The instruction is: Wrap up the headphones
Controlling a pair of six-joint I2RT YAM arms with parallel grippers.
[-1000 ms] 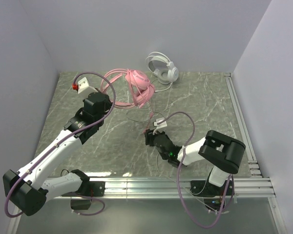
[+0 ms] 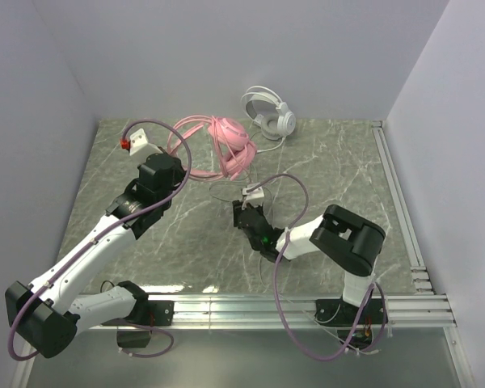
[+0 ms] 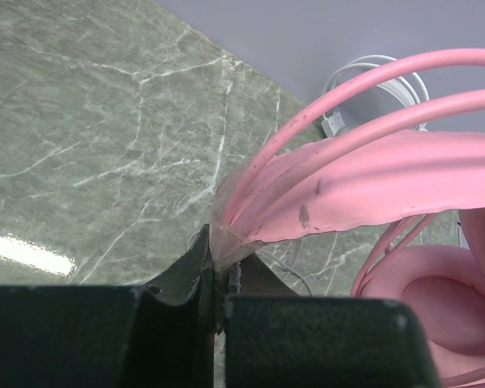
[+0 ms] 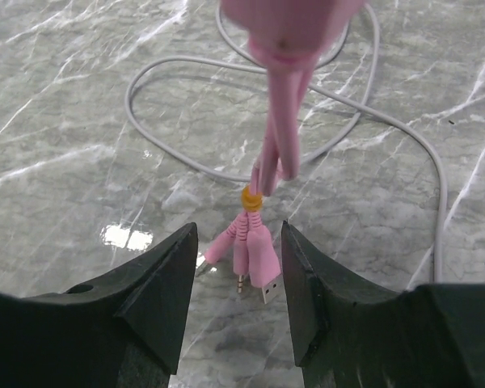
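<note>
Pink headphones (image 2: 230,137) are raised at the back centre, their cable in loops running left to my left gripper (image 2: 178,170). In the left wrist view that gripper is shut on the pink band and cable loops. My right gripper (image 2: 244,212) is low at the centre. In the right wrist view its fingers stand apart (image 4: 238,236), around the cable's pink plugs (image 4: 259,255) with yellow tie (image 4: 251,198), which hang just beyond or between the tips; contact cannot be told.
White headphones (image 2: 283,121) stand at the back wall. A thin grey cable (image 4: 438,226) lies looped on the marble table (image 2: 347,162). The right and front-left of the table are mostly clear.
My right arm has moved left and slightly toward the back, its gripper coming to the pink cable's plug end. The left arm has stayed still.
</note>
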